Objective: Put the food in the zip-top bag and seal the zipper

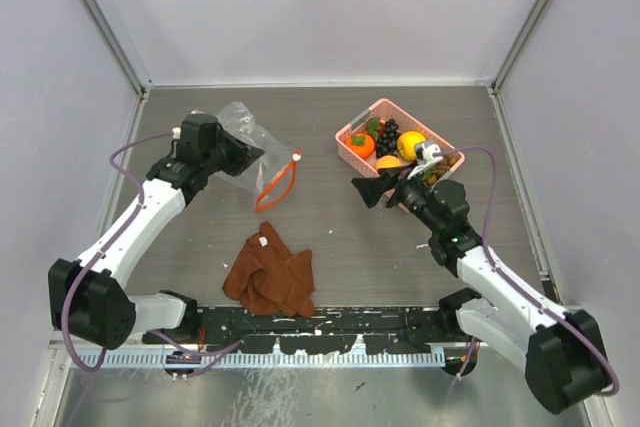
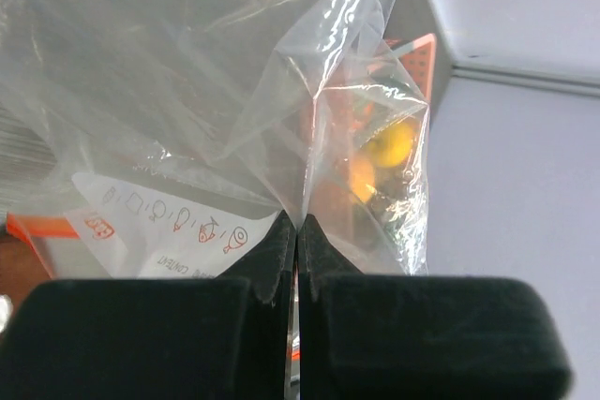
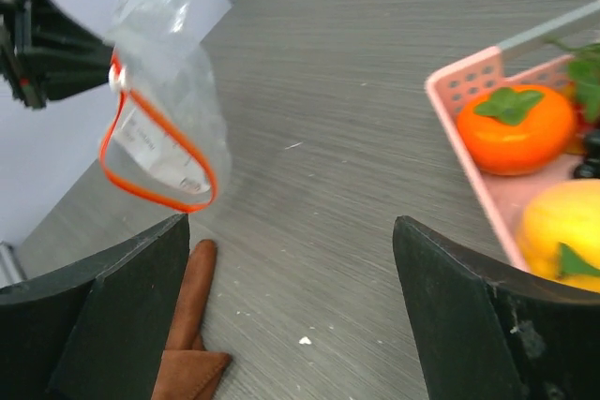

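A clear zip top bag point(image 1: 262, 147) with an orange zipper edge point(image 3: 155, 194) hangs from my left gripper, which is shut on its thin film. The bag's zipped mouth faces the front right, its two orange edges standing apart into a loop in the right wrist view. Printed food outlines show on the bag's white label point(image 2: 178, 227). My right gripper point(image 1: 372, 190) is open and empty, just left of the pink basket point(image 1: 352, 155). In the basket are an orange persimmon point(image 3: 516, 128), a yellow fruit point(image 1: 411, 145), dark grapes point(image 1: 387, 139) and other pieces, partly hidden by the right arm.
A crumpled brown cloth point(image 1: 270, 272) lies on the grey table point(image 1: 340, 247) near the front edge. Between the bag and the basket the tabletop is clear. White walls bound the back and both sides.
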